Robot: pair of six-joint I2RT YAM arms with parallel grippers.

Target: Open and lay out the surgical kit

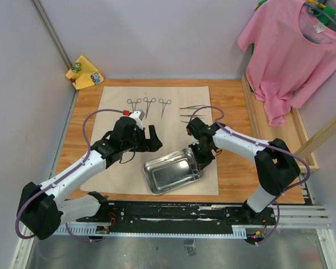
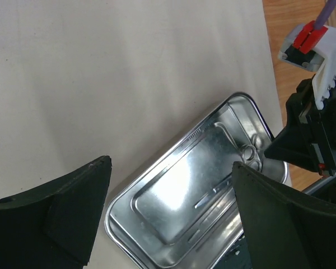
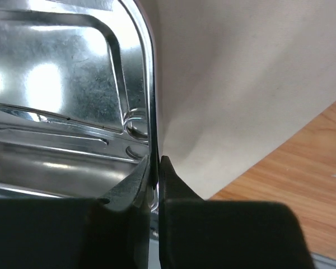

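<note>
A steel tray (image 1: pixel 165 171) is held up above a beige cloth (image 1: pixel 109 174), tilted slightly, holding a metal instrument with ringed handles. My right gripper is shut on the tray's right-end rim. My left gripper (image 1: pixel 150 143) hangs open above the cloth, up and left of the tray, with nothing between its fingers. Toward the back of the cloth lie several scissor-like instruments (image 1: pixel 149 101) in a row, and several slim tweezer-like tools (image 1: pixel 191 107) to their right.
Bare wooden table (image 1: pixel 84 129) borders the cloth. A yellow patterned cloth (image 1: pixel 85 73) sits at the back left. A pink shirt (image 1: pixel 285 56) hangs at the right over a wooden frame (image 1: pixel 305 140). The cloth's left part is mostly clear.
</note>
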